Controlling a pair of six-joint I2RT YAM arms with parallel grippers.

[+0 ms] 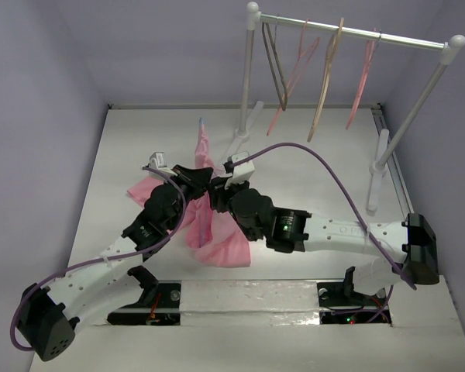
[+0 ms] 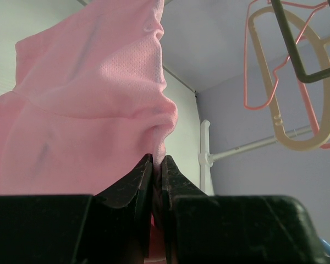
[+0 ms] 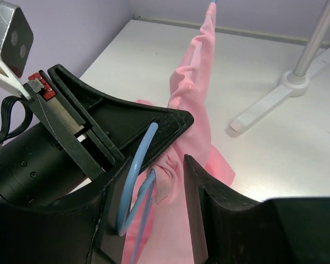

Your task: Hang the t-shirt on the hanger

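Observation:
The pink t-shirt hangs bunched in the middle, with its upper part rising as a narrow peak. My left gripper is shut on a fold of the pink cloth. A blue hanger shows at the shirt's neck; its curved end stands between the fingers of my right gripper, which is open. One right finger is to the right of the hanger, against or very near the cloth. Another blue hanger tip pokes out at the shirt's top. Most of the hanger is hidden by cloth.
A white rack at the back right carries several hangers, among them a beige one and a dark one. The two grippers nearly touch. White table surface lies clear beneath the rack.

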